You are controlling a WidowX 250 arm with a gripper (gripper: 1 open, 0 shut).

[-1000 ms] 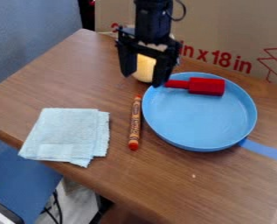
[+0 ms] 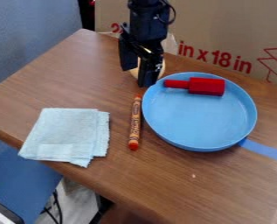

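Note:
My black gripper (image 2: 141, 63) is low over the back of the table, reaching down around a pale yellow object (image 2: 155, 72) that it mostly hides; whether the fingers are closed on it is unclear. A blue plate (image 2: 199, 122) holds a red object with a handle (image 2: 206, 86) at its back. An orange tube-like marker (image 2: 135, 122) lies left of the plate, and a folded light-blue cloth (image 2: 64, 136) lies at the front left.
A cardboard box (image 2: 228, 35) stands behind the table. Blue tape (image 2: 266, 150) runs right of the plate. The table's left and front right are otherwise clear.
My gripper has moved slightly left and turned at the yellow object, which is now mostly hidden behind it.

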